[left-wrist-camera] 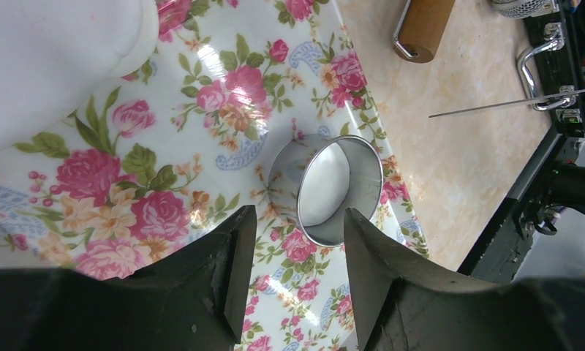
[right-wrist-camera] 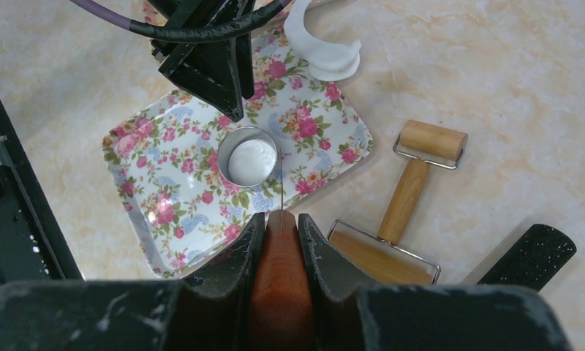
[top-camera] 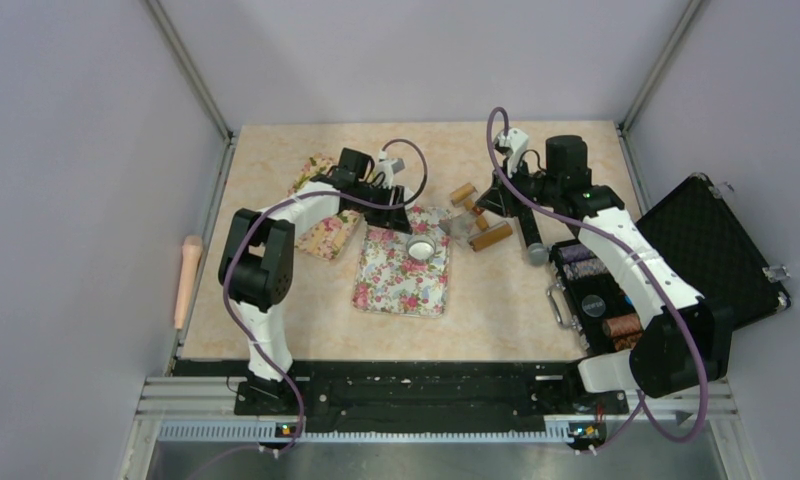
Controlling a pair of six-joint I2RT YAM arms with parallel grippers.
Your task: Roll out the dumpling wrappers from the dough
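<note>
A metal ring cutter (top-camera: 420, 249) rests on the floral tray (top-camera: 396, 290), around a white disc of dough (right-wrist-camera: 251, 161). More white dough (left-wrist-camera: 55, 58) lies at the tray's edge. My left gripper is open above the cutter, nothing between its fingers. My right gripper is shut on a wooden handle (right-wrist-camera: 282, 292) with a thin metal blade, held over the space beside the tray and pointing toward the cutter.
Rolling pins (right-wrist-camera: 408, 190) and a black cylinder (right-wrist-camera: 527, 256) lie right of the tray. A second tray (top-camera: 321, 240) is at left, an open black case (top-camera: 711, 240) at right. The front table area is clear.
</note>
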